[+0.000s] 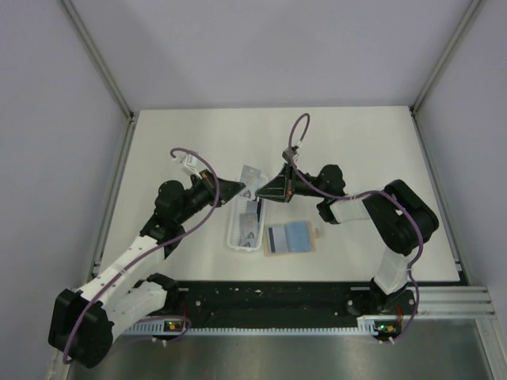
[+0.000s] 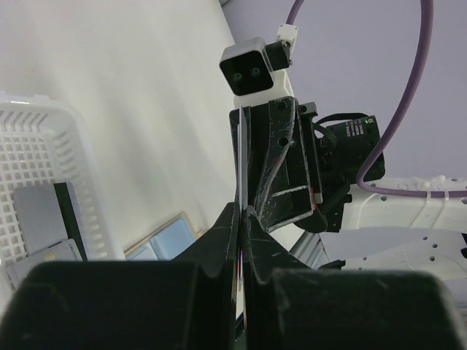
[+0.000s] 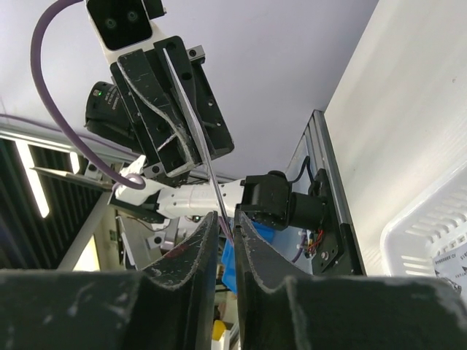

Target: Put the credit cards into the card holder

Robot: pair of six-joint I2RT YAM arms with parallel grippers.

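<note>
A silver card [image 1: 250, 178] stands upright in the air above the white basket, between the two grippers, edge-on in both wrist views. My right gripper [image 1: 261, 192] is shut on the card at its fingertips. My left gripper [image 1: 238, 188] has its fingertips at the card's other side, very close together; whether they press on it I cannot tell. More cards [image 2: 41, 219] lie in the white basket [image 1: 233, 233]. The card holder [image 1: 298, 236], a wooden board with grey and light blue sections, lies right of the basket.
The white table [image 1: 356, 134] is clear at the back and at both sides of the arms. Its dark front edge and rail run below the basket and holder.
</note>
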